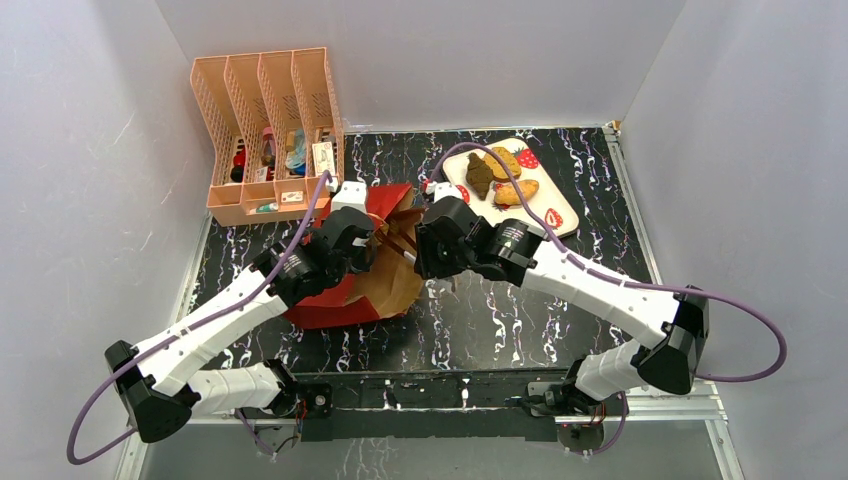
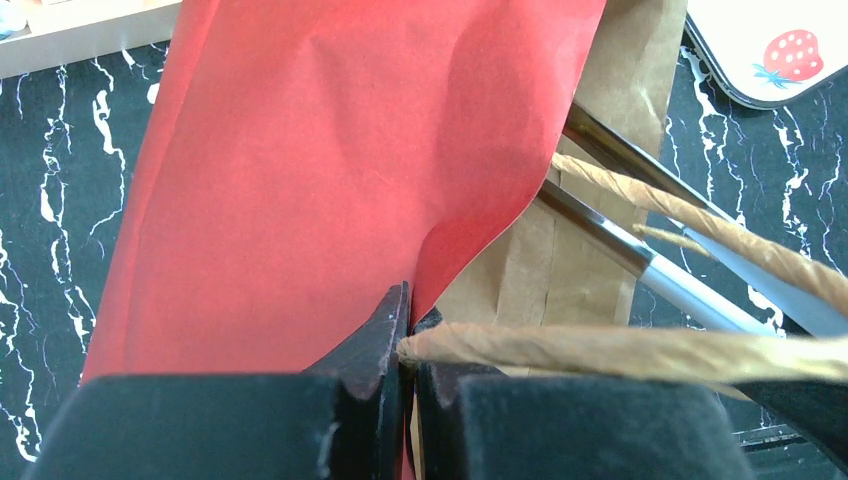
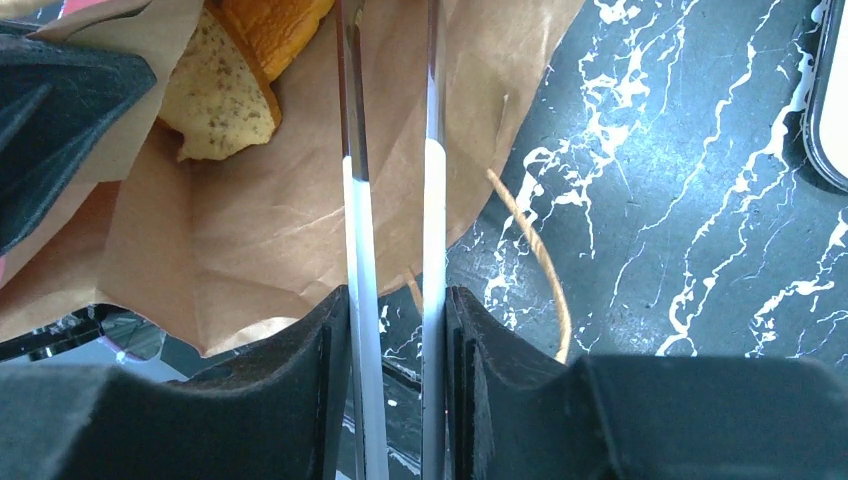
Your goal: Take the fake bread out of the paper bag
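Note:
The red and brown paper bag [image 1: 340,310] lies on its side, its mouth facing right. My left gripper is shut on the thin rim of the bag, beside a twisted paper handle [image 2: 600,350]. Two handles of the metal tongs [image 3: 433,220] run between the fingers of my right gripper, which is closed against them. The tongs' far ends are hidden inside the bag in the left wrist view and cut off in the right one. Deeper in the bag lie a speckled yellow bread piece [image 3: 220,95] and an orange one [image 3: 275,35].
A strawberry-patterned tray [image 1: 560,222] at the back right carries several fake bread pieces [image 1: 516,192]. The peach divided rack [image 1: 265,120] stands at the back left. Free marble table [image 1: 500,325] lies right of the bag.

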